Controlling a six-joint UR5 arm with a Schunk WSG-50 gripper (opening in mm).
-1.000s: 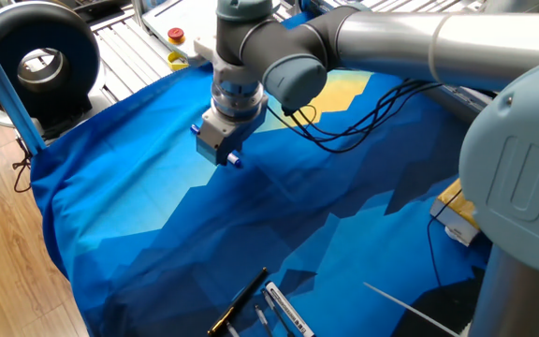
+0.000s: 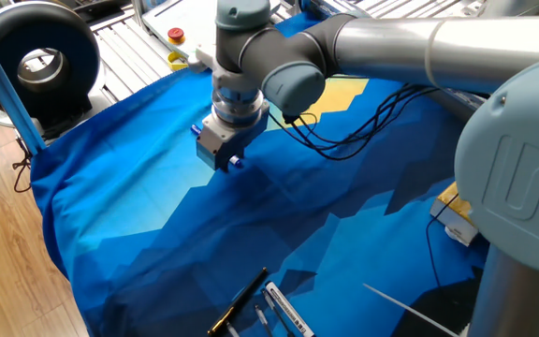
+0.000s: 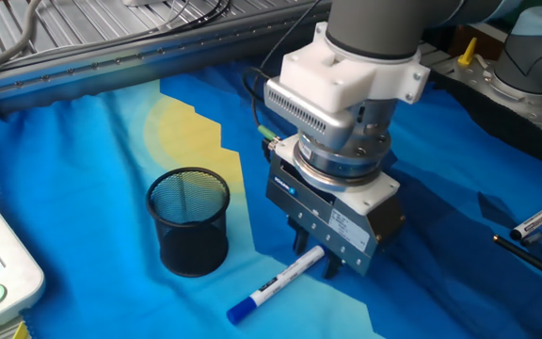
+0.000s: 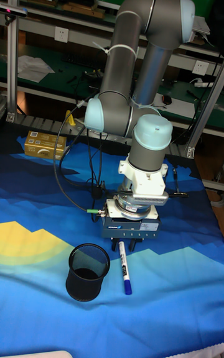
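A white marker with a blue cap [image 3: 273, 287] lies on the blue patterned cloth, its far end under my gripper [image 3: 316, 259]. One black finger stands on each side of the marker, with visible gaps, so the gripper is open around it. The third view shows the same: the marker [image 4: 124, 268] runs out toward the front from between the spread fingers. From the first view, blue marker ends [image 2: 237, 162] stick out on both sides of the gripper body, which hides the fingers there. A black mesh pen cup [image 3: 189, 226] stands upright beside the marker, apparently empty.
Several pens and another white marker [image 2: 286, 307] lie on the cloth away from the gripper. A yellow box [image 4: 45, 145] sits near the back, by the arm's cables. Bare cloth [image 4: 165, 305] spreads in front and to the right.
My gripper has come down slightly over the marker during the last second. The marker and the pens lie where they were.
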